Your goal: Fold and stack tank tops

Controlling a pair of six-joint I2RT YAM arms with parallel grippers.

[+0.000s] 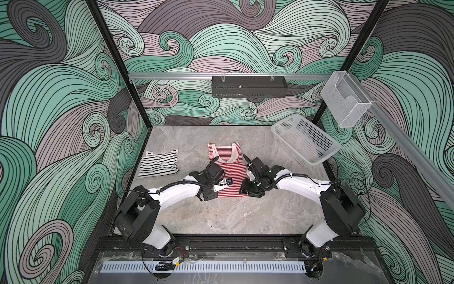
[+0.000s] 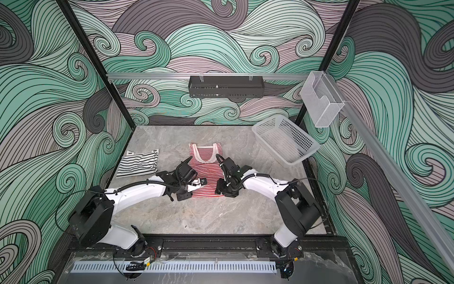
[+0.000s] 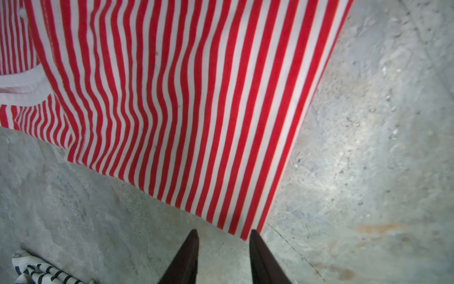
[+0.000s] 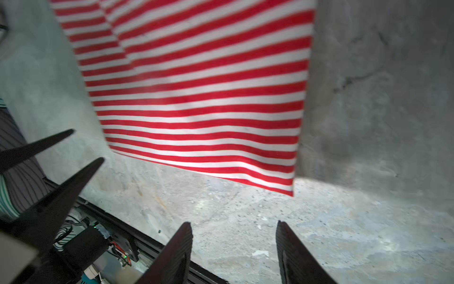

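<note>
A red-and-white striped tank top (image 1: 230, 170) lies spread at mid-table, neckline toward the back wall and hem toward the front. In the left wrist view, one corner of the red tank top (image 3: 189, 113) points at the gap between the part-open fingers of my left gripper. My right gripper is open, its fingers apart and empty, with a hem corner of the red top (image 4: 222, 118) ahead of them. A black-and-white striped top (image 1: 158, 163), folded into a compact shape, rests at the table's left.
A pale perforated basket (image 1: 306, 140) stands at the back right of the table. Another mesh basket (image 1: 345, 99) hangs on the right rail, and a dark tray (image 1: 249, 86) on the back rail. The front of the table is clear.
</note>
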